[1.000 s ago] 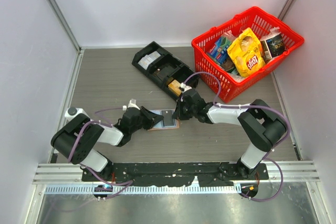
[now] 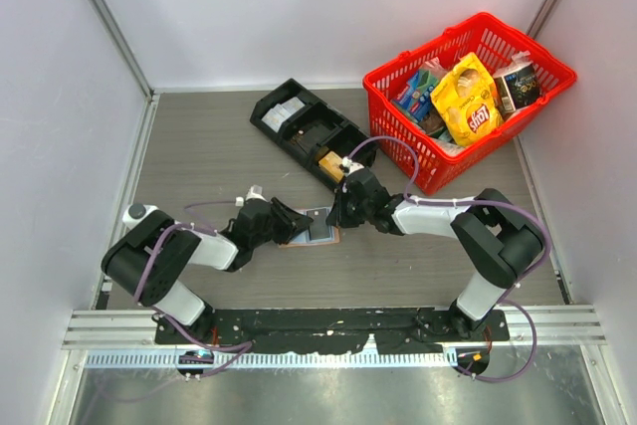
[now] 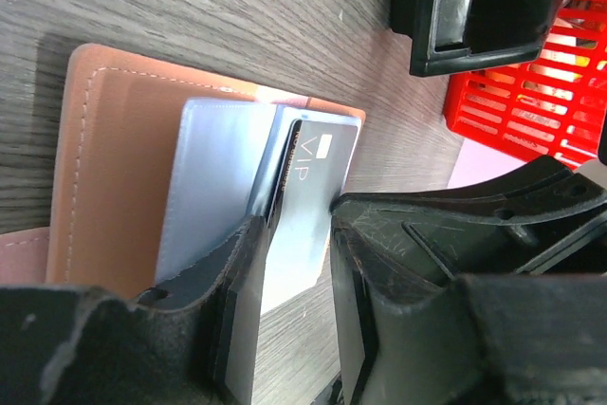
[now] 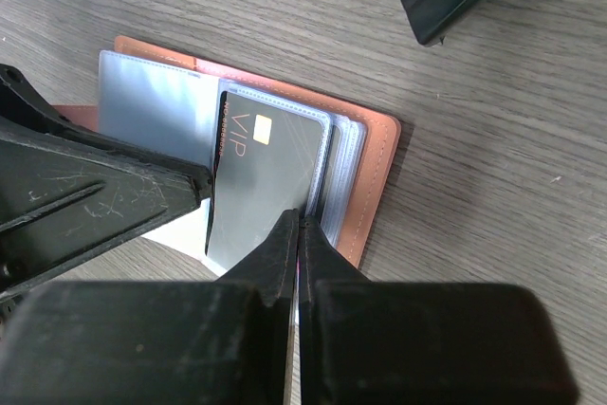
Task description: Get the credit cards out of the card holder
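Observation:
The tan card holder (image 2: 323, 240) lies open on the table between my two grippers, with clear sleeves over it. A grey card (image 4: 261, 173) marked VIP, with a pale chip patch, sits in a sleeve, its left edge showing dark at the sleeve opening. In the left wrist view my left gripper stands part open over the card, fingers apart at its lower part. My right gripper is shut at the sleeves' right edge, with the holder's layers at its fingertips. Its grip on the lower edge is partly hidden by the fingers.
A black compartment tray (image 2: 311, 136) stands behind the holder, and a red basket (image 2: 398, 131) full of packets is at the back right. Bare table (image 2: 189, 146) lies to the left and in front.
My left gripper has shifted slightly over the card and its fingers look a little wider apart. The right gripper and the holder have stayed in place.

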